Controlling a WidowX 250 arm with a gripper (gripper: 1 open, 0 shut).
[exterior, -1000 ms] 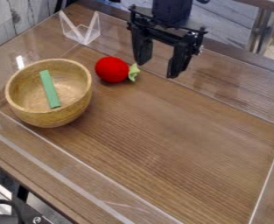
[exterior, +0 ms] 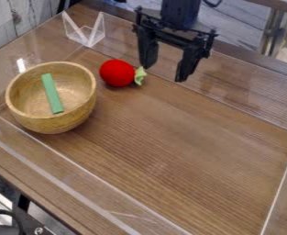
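My black gripper [exterior: 171, 57] hangs over the back middle of the wooden table, its fingers pointing down. A red tomato-like ball [exterior: 116, 72] with a small green leafy top lies just left of it. A wooden bowl [exterior: 72, 114] at the left holds a long green object [exterior: 50, 93]. The fingers are open, with a wide gap between them.
The table [exterior: 189, 161] is bare across the middle and right. A clear wire-like item [exterior: 84, 27] stands at the back left. A dark object [exterior: 1, 223] sits at the lower left edge.
The ball, bowl and green object look unmoved.
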